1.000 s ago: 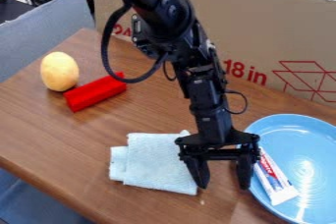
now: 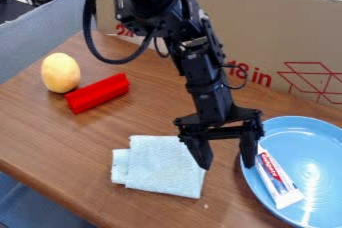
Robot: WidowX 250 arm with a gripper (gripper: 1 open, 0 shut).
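My black gripper (image 2: 225, 157) hangs over the table between a folded light blue cloth (image 2: 152, 173) and a blue plate (image 2: 313, 154), its fingers apart with nothing seen between them. The right finger is at the plate's left rim, beside a white tube (image 2: 278, 182) that lies on the plate.
A red block (image 2: 98, 92) and a yellow potato-like object (image 2: 60, 72) lie at the back left. A cardboard box (image 2: 274, 47) stands behind. Bare wood (image 2: 54, 147) is free at the left.
Over the last second the gripper went up. The objects look unmoved.
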